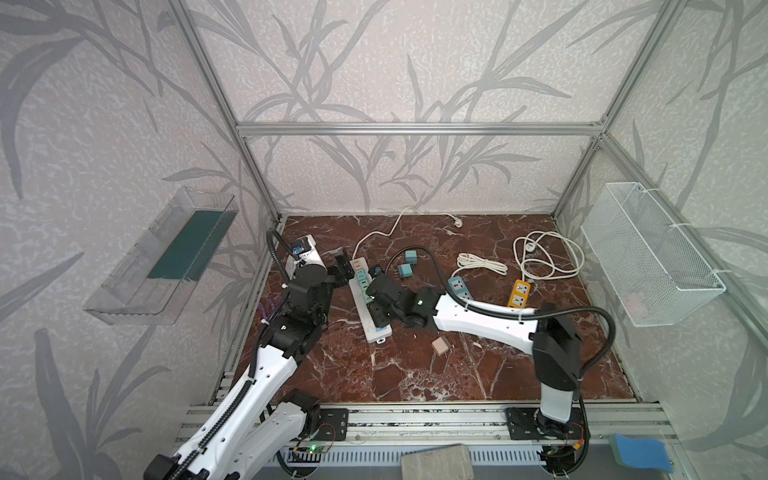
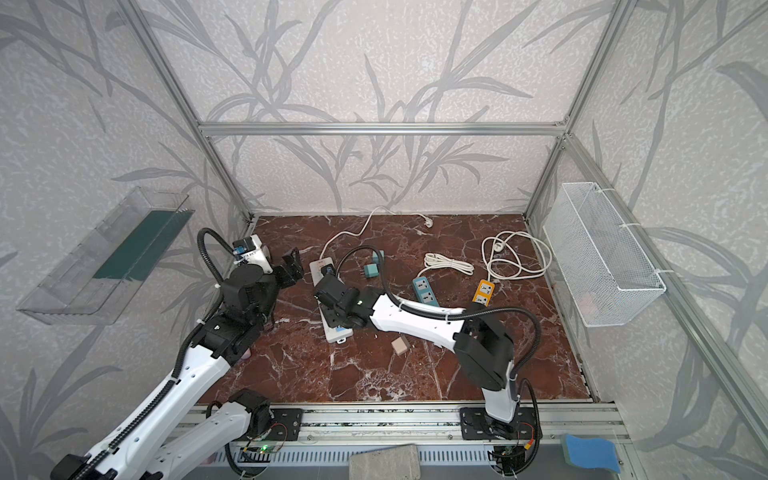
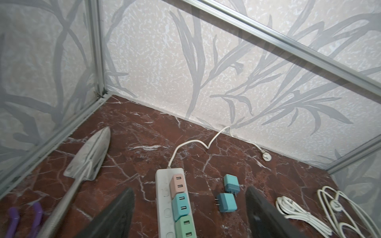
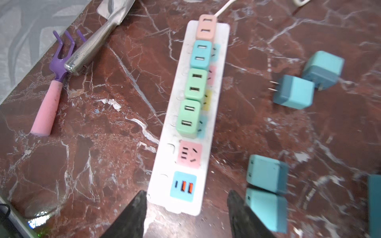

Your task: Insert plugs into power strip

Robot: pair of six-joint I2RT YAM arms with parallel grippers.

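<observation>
The white power strip [image 4: 158, 182] holds a pink plug [image 4: 206, 27], a blue plug [image 4: 200, 53] and two green plugs [image 4: 195, 83]; its near pink socket and blue USB panel are bare. Several loose blue plugs [image 4: 266, 174] lie to its right. My right gripper hangs over the strip's near end, fingers apart with nothing seen between them. My left gripper stands open, raised at the strip's left.
Coiled cables [image 1: 480, 262], a blue strip [image 2: 424, 289] and an orange strip [image 2: 483, 294] lie to the right. A trowel [image 4: 95, 41] and purple fork [image 4: 59, 67] lie left. A pale block [image 1: 440, 345] lies near the front.
</observation>
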